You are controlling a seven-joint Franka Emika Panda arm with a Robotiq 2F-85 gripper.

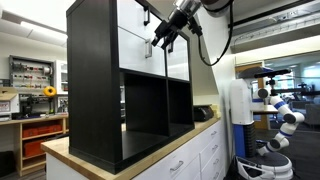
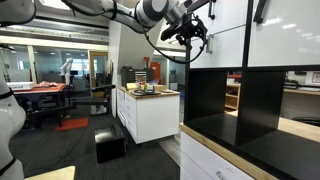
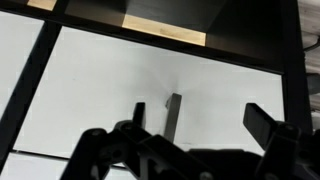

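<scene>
My gripper is open, its two dark fingers spread wide with nothing held. In the wrist view a dark bar handle stands out from a white cabinet door. The handle appears between the fingers, nearer the left one; it looks beyond the fingertips, though the distance is hard to judge. In exterior view 1 the gripper is up in front of the white doors of the dark shelf unit. From exterior view 2, the gripper is at the upper doors' side, and contact with the handle cannot be made out.
Below the doors are open dark compartments. The shelf unit stands on a wooden counter above white drawers. Free floor with a dark bin lies to the side in exterior view 2.
</scene>
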